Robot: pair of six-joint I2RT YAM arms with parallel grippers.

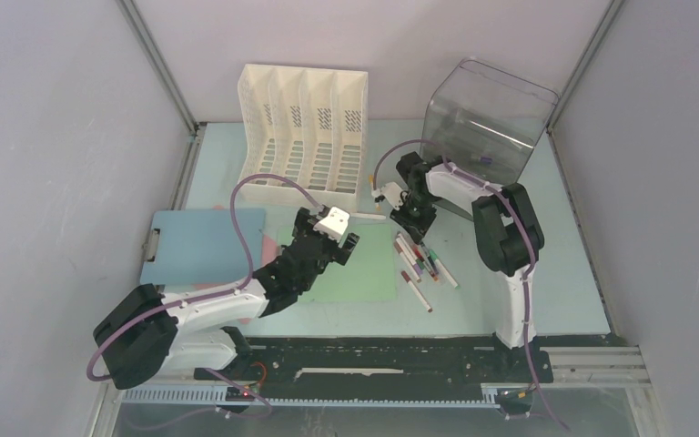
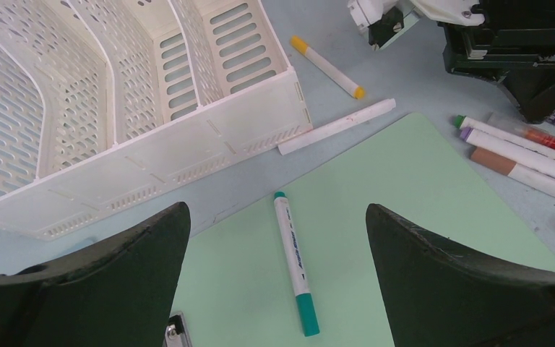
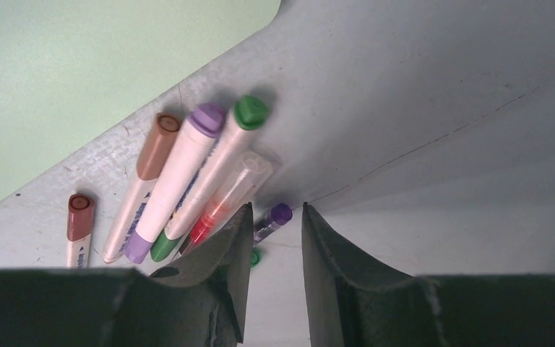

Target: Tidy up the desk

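Note:
Several markers [image 1: 410,264] lie in a loose cluster to the right of a green board [image 1: 357,279]. My right gripper is low over the cluster's far end, its fingers part open with a gap between them. A purple marker end [image 3: 282,213] shows in that gap; contact cannot be told. A brown-capped [image 3: 158,148], a purple-capped [image 3: 207,120] and a green-capped marker [image 3: 251,112] lie to its left. Above the green board, my left gripper stands open and empty. A teal-capped marker [image 2: 292,253] lies on the board beneath it.
A white slotted rack [image 1: 255,109] stands at the back, with a yellow marker [image 2: 328,68] and a white marker [image 2: 337,126] near its corner. A clear box [image 1: 501,96] is at back right. A blue clipboard [image 1: 205,246] lies left. The front right table is clear.

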